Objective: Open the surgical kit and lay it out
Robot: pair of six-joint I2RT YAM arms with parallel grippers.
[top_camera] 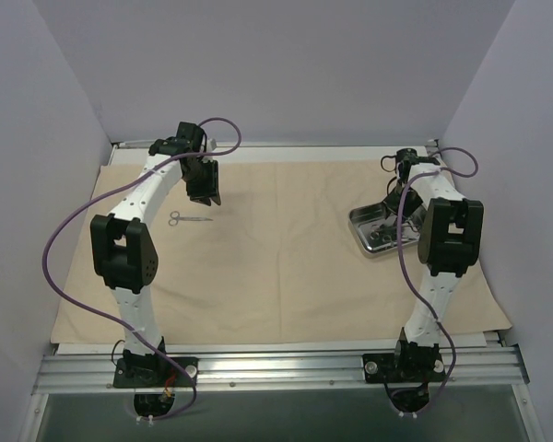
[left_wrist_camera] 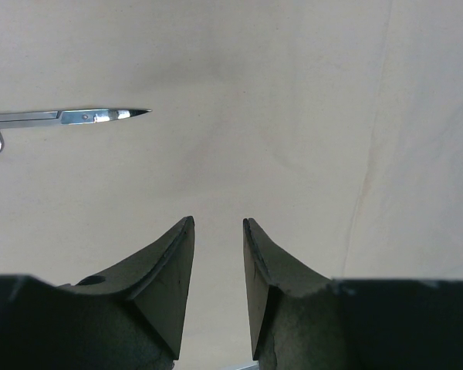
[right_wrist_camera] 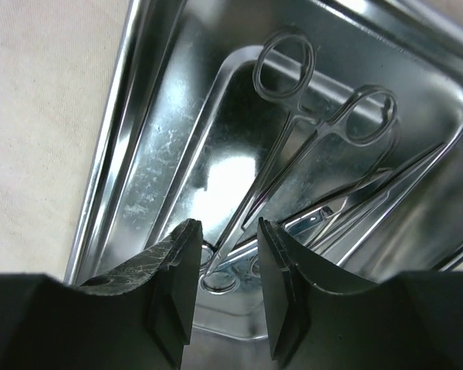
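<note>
A metal tray [top_camera: 359, 223] holds several steel instruments, among them ring-handled ones [right_wrist_camera: 283, 92] and long slender pieces lying crosswise beneath. My right gripper hangs open over the tray, its fingers above the instruments with nothing clearly held. A pair of scissors [top_camera: 189, 219] lies alone on the cloth at left; in the left wrist view their blades [left_wrist_camera: 85, 116] point right. My left gripper stands open above the cloth beside them, empty.
A beige cloth [top_camera: 286, 249] covers the table, with a wide bare stretch between scissors and tray. Walls stand at the left, back and right.
</note>
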